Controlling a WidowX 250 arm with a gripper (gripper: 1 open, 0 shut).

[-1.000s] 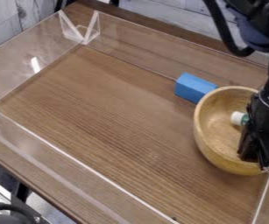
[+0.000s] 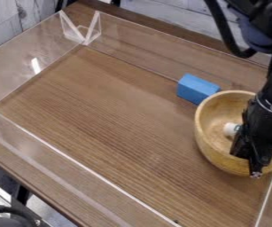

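My black gripper reaches down from the upper right into a wooden bowl at the right of the table. Its fingertips are low over the bowl's front right. A small white object lies inside the bowl, left of the gripper, partly hidden by it. Whether anything is between the fingers is hard to see in the dark mechanism.
A blue block lies behind the bowl. The wooden table is clear across the middle and left. Clear plastic sheets edge the left side, and a white clip-like object sits at the back left.
My gripper has shifted slightly left and down within the bowl. The white object in the bowl appears slightly further left.
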